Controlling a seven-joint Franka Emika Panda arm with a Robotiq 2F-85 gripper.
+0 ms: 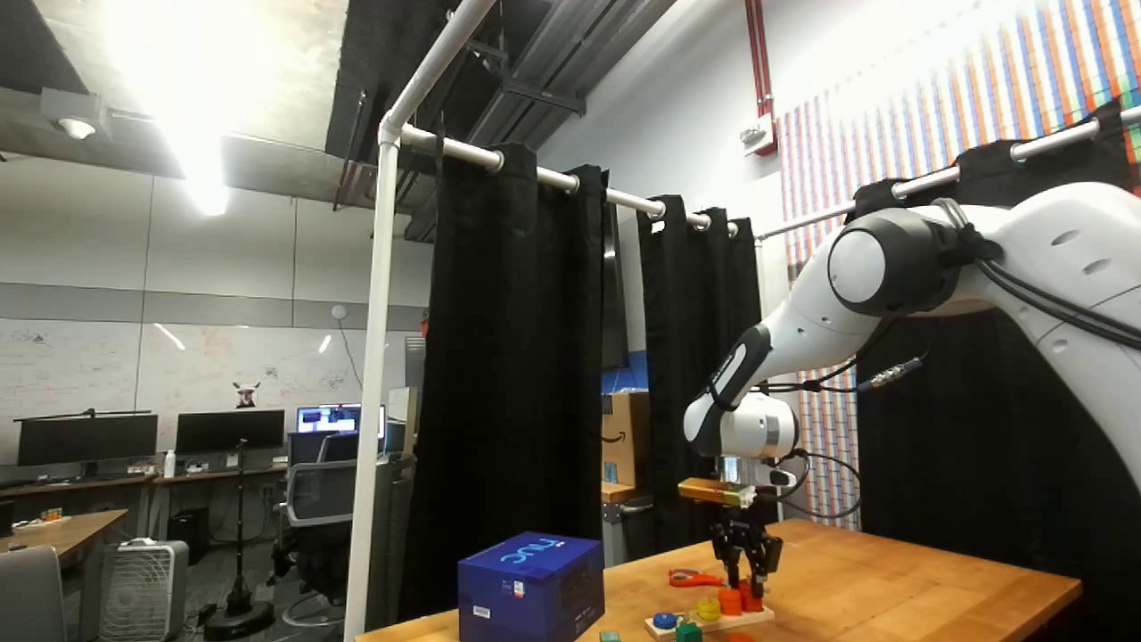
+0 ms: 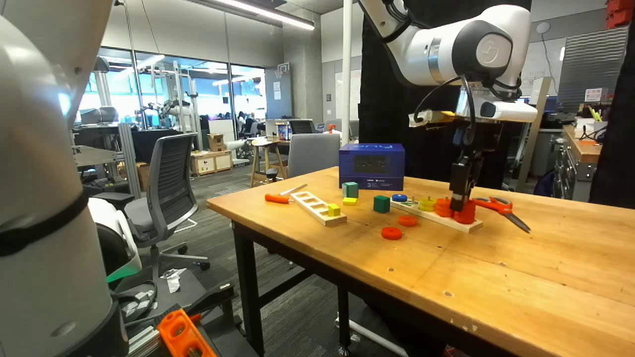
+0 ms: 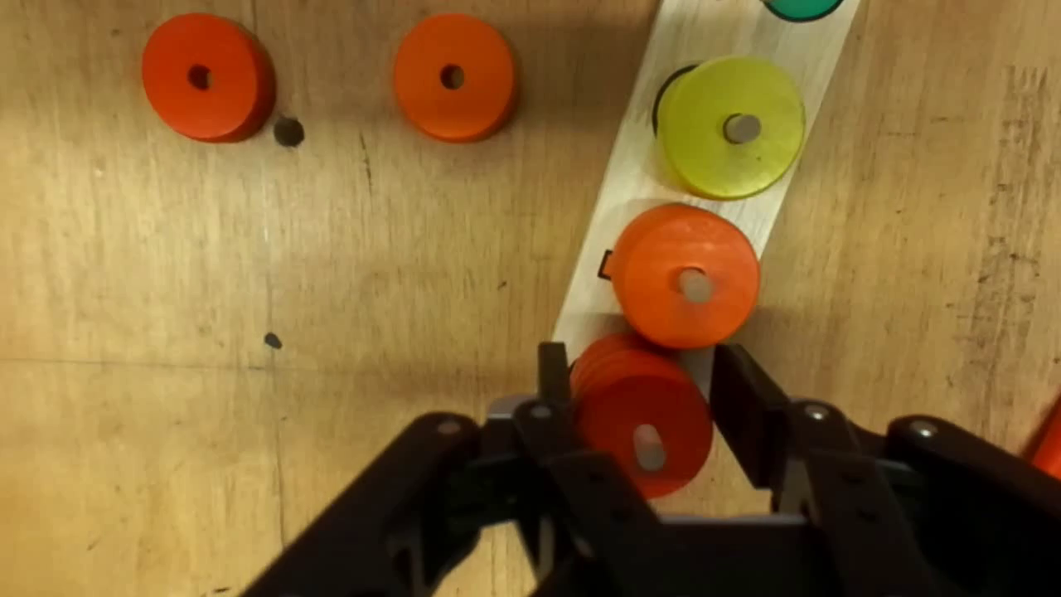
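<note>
A wooden peg board (image 2: 469, 226) lies flat on the table, carrying a red disc stack (image 3: 646, 423), an orange stack (image 3: 686, 274), a yellow disc (image 3: 731, 124), a green disc (image 3: 798, 5) and a blue disc (image 2: 399, 197). My gripper points down at the red-stack end, its fingers (image 3: 738, 393) on either side of that stack. The fingers are part open; a narrow gap shows beside the right finger, while contact on the left is unclear. The peg top shows through the upper red disc. A red loose disc (image 3: 204, 78) and an orange loose disc (image 3: 454, 78) rest on the table.
Scissors (image 2: 503, 207) lie close behind the board. A green block (image 2: 381, 204), a wooden frame (image 2: 315, 208) with a yellow block, a screwdriver (image 2: 278, 198) and a blue box (image 2: 372, 166) occupy the far side. The table's near right is clear.
</note>
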